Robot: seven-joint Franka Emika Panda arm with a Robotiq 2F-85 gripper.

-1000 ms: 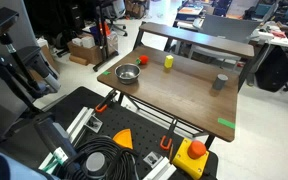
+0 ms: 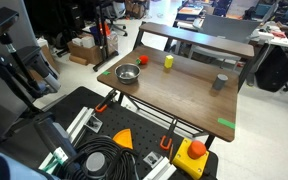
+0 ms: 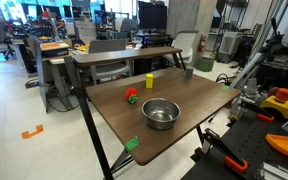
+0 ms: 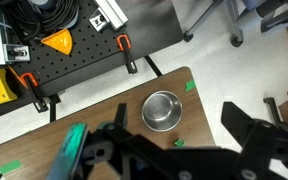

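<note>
A shiny metal bowl (image 2: 128, 74) sits near the left end of the brown table; it appears empty. In the wrist view the bowl (image 4: 162, 112) lies just beyond my open gripper, whose dark fingers stand wide apart with nothing visible between them. Behind the bowl are a small red and green object (image 3: 132, 96) and a yellow block (image 3: 149, 79). Toward the table's other end stands a grey cup (image 2: 220, 82). All these things rest apart from one another. Neither exterior view shows the fingers clearly.
Green tape marks (image 2: 226, 123) lie at table corners. Between table and dark perforated bench (image 4: 104, 45) is a gap. The bench carries coiled cables (image 2: 89, 155), an orange wedge (image 2: 123, 138) and a yellow box with a red button (image 2: 192, 157). The table's middle is clear.
</note>
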